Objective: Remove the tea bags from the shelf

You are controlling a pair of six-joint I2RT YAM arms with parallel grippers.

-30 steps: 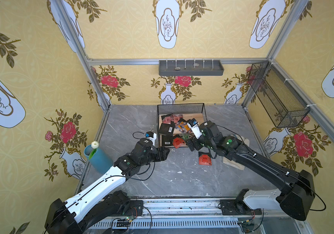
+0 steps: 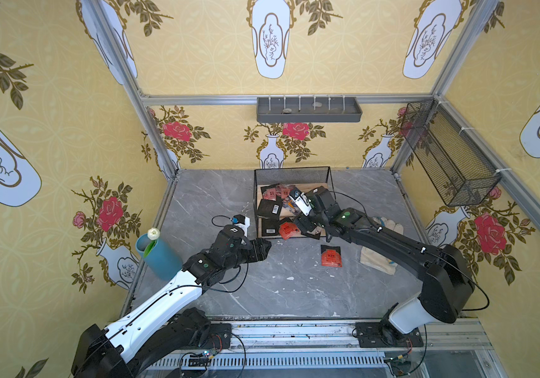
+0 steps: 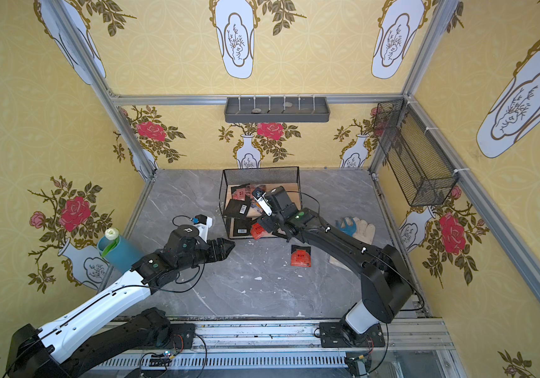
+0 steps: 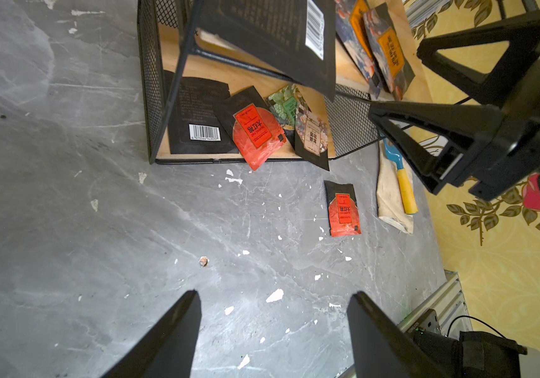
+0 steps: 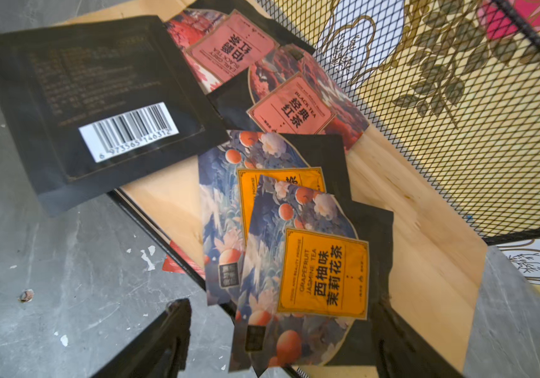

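A two-tier wire shelf (image 2: 292,172) with wooden boards holds several tea bags. Grapefruit jasmine bags (image 5: 320,271), pink black tea bags (image 5: 290,104) and a dark bag with barcode (image 5: 93,113) lie on the upper board; a red bag (image 4: 258,132) is below. Another red bag (image 2: 331,255) lies on the table in front. My right gripper is open over the grapefruit jasmine bags, fingertips either side of them. My left gripper is open over bare table, left and front of the shelf.
A blue container (image 2: 164,259) stands at far left. A glove (image 3: 363,233) and a yellow-handled tool (image 4: 406,189) lie at right. The grey table (image 3: 270,289) is otherwise clear at the front. A wire basket (image 2: 449,154) hangs on the right wall.
My right arm has moved left and up, bringing its gripper further over the shelf's upper board. The left gripper has shifted very slightly.
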